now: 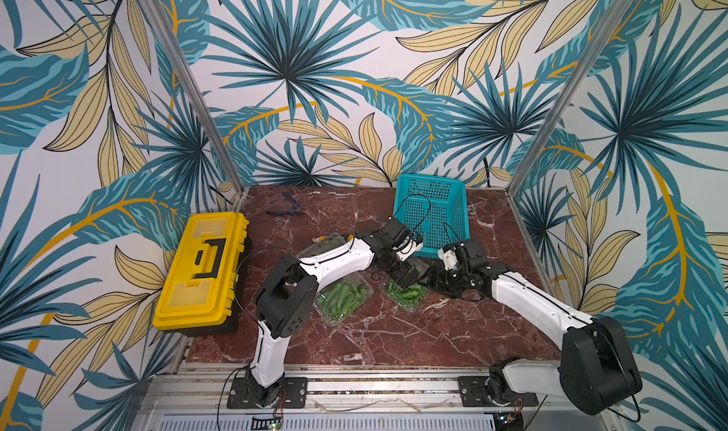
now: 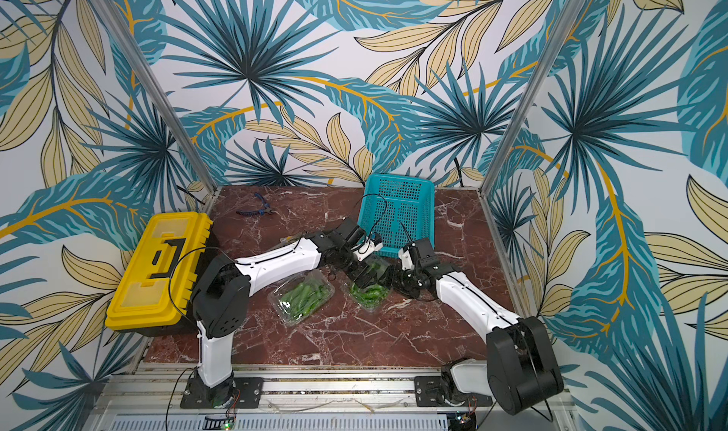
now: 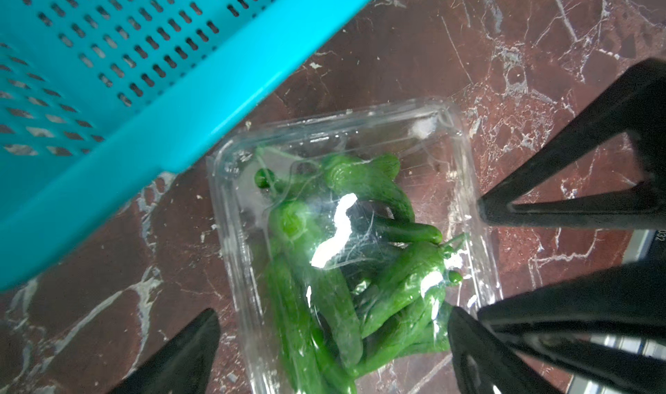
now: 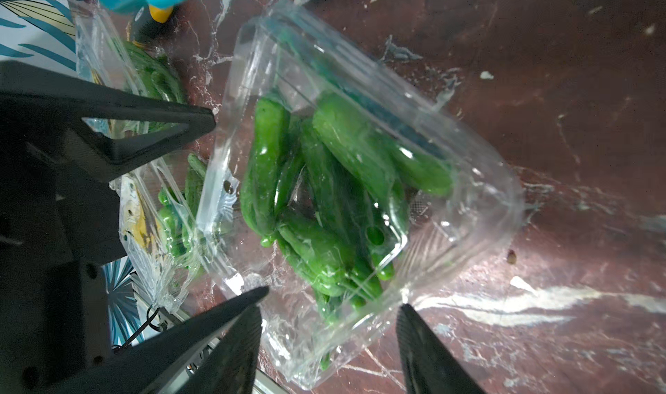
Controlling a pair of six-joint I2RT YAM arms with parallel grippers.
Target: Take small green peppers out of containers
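A clear plastic container of green peppers (image 3: pixel 388 290) lies just in front of the basket, under both grippers; in the top views they partly hide it. My left gripper is open above it, with a fingertip to either side. My right gripper is open over the same container's edge, nothing gripped. A second container of peppers (image 1: pixel 341 298) lies to the left, beneath the left arm, and is also seen at the edge of the right wrist view.
The turquoise basket (image 1: pixel 428 192) stands empty behind the grippers. A yellow toolbox (image 1: pixel 182 279) is at the left edge, blue pliers (image 1: pixel 286 211) at the back left. The table (image 1: pixel 500 226) is clear at back right and front.
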